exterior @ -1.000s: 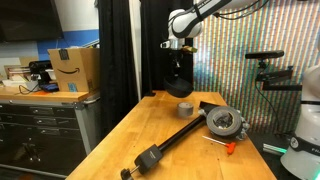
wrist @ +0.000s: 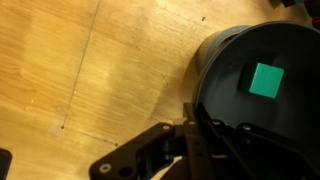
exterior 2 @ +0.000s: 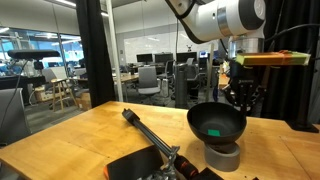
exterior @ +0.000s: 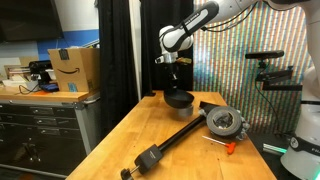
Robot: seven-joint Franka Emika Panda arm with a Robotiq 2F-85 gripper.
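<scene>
A black bowl with a green block inside hangs over or rests on a grey roll of tape; in the second exterior view it looks slightly tilted. My gripper is shut on the bowl's rim, as the wrist view shows. From the first exterior view, the bowl is directly below the arm's end and covers the top of the roll of tape. Whether the bowl's bottom touches the roll of tape I cannot tell.
A long black bar lies on the wooden table, with a round metal object beside it. Close by is an orange-red tool. The table's left side is clear.
The bowl, held by the gripper, has come down from above the roll of tape to its top. Its tilt has lessened, and the arm is lower.
</scene>
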